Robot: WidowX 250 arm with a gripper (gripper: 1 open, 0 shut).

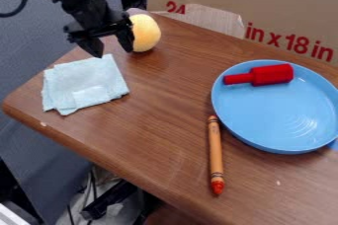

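My black gripper (110, 41) hangs at the upper left, its two fingers spread apart just above the top edge of a folded pale blue cloth (83, 85). A yellow ball (146, 34) sits just right of the gripper, partly behind it. I see nothing held between the fingers.
A blue plate (275, 118) at the right holds a red rolling pin (271, 74). An orange crayon (215, 155) lies left of the plate. A cardboard box (254, 2) stands behind. The middle of the wooden table (152, 140) is clear.
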